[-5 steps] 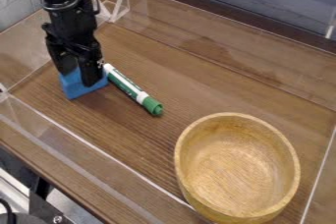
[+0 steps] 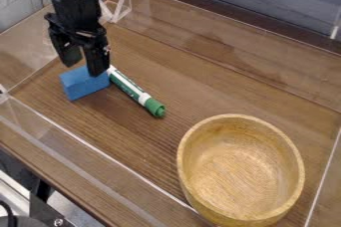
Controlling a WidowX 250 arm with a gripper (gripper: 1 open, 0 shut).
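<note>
The black gripper (image 2: 79, 47) is at the upper left, open, just above a blue block (image 2: 84, 85) that lies on the wooden surface. A green and white cylindrical object (image 2: 136, 91), like a marker or tube, lies diagonally to the right of the block.
A large yellow oval bowl (image 2: 241, 169) fills the lower right. The middle and upper right of the wooden surface are clear. Pale edges border the surface at left and top, and black cables show at the bottom left.
The gripper has risen away from the blue block, uncovering more of it. The green and white object and the bowl have not visibly moved.
</note>
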